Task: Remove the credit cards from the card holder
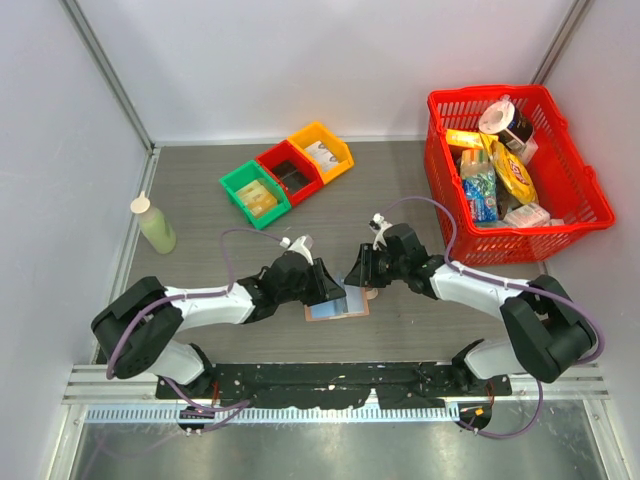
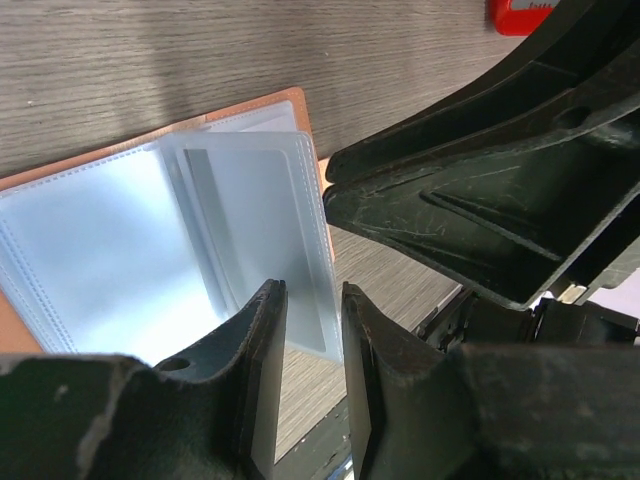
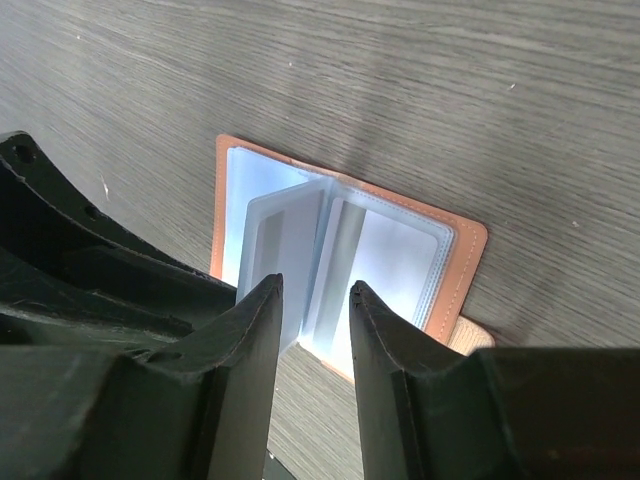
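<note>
The card holder (image 1: 318,312), tan with clear sleeves, lies open on the table between both grippers. In the left wrist view its raised sleeve (image 2: 260,220) stands just beyond my left gripper, whose fingers are slightly apart, with the right gripper's dark body close at the right. In the right wrist view my right gripper is part open above the holder, the upright sleeve (image 3: 285,250) near its left finger and a flat sleeve (image 3: 385,265) beyond. Nothing is held between the fingers.
Green (image 1: 236,180), red (image 1: 275,155) and yellow (image 1: 323,133) bins stand at the back. A full red basket (image 1: 570,200) is at the right, a pale bottle (image 1: 156,225) at the left. The table around the holder is clear.
</note>
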